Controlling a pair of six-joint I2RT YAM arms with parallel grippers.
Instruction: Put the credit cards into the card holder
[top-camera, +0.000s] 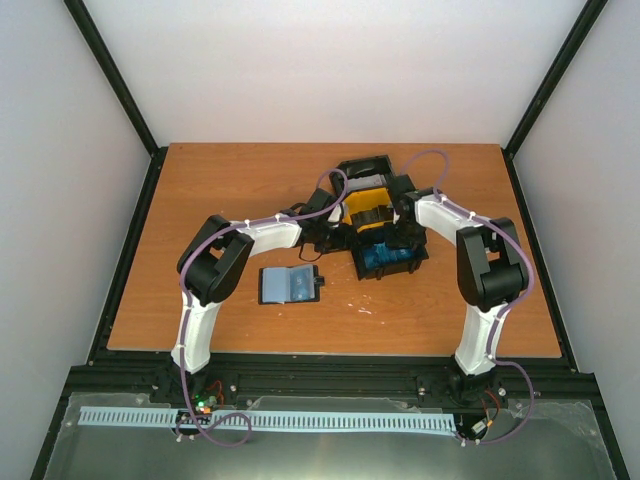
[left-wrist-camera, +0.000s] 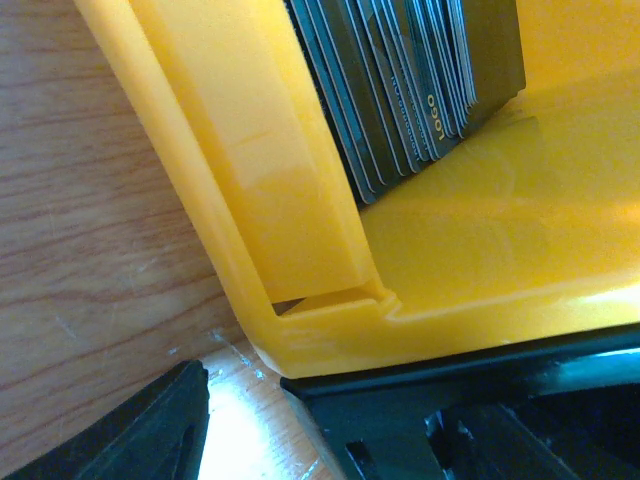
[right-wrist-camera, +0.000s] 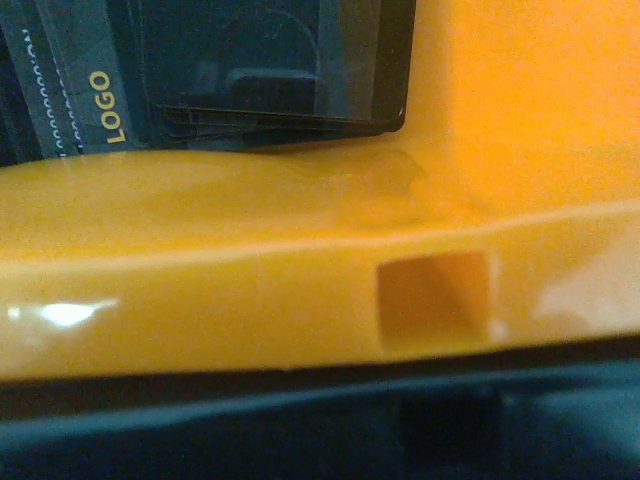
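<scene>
A yellow box holds dark credit cards with LOGO print, also filling the upper left of the right wrist view. A black box with blue cards adjoins it in front. My left gripper is at the left edge where these boxes meet; the left wrist view shows its dark fingers low, but what lies between them is unclear. My right gripper is over the right side of the boxes, its fingers hidden. The open card holder lies to the front left.
A black box with pale contents stands behind the yellow one. The wooden table is otherwise clear at left and along the front.
</scene>
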